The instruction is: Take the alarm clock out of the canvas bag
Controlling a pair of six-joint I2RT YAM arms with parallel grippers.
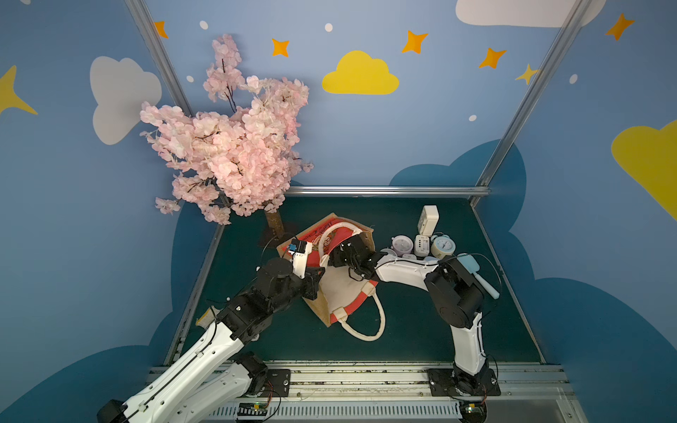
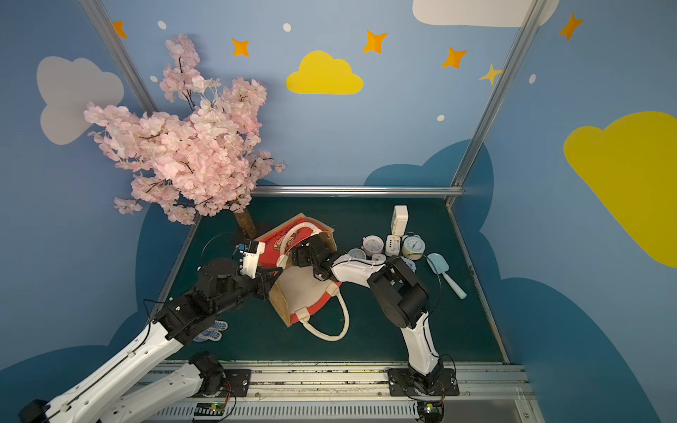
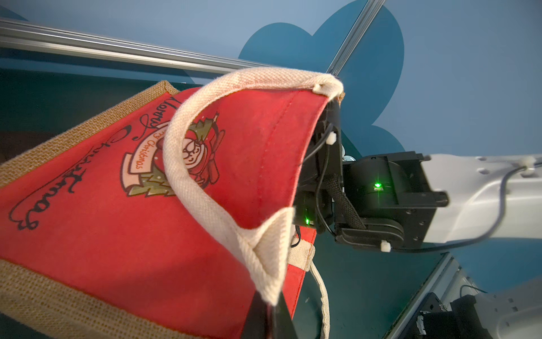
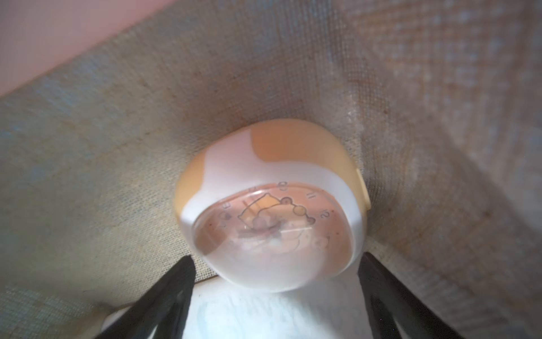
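The red canvas bag with burlap sides lies open on the green table, a cream rope handle over its red flap. My left gripper is shut at the flap's rim by the handle's base; whether cloth is between the fingers is unclear. My right gripper is reached inside the bag, open, fingertips on either side of the lower part of the alarm clock, a rounded cream-and-orange clock with a cartoon face resting against the burlap. From above, the right arm's wrist hides the clock.
Several clocks and a white box stand right of the bag. A light-blue long-handled item lies at the right. A blossom tree stands at back left. Table near the bag's front right is mostly clear.
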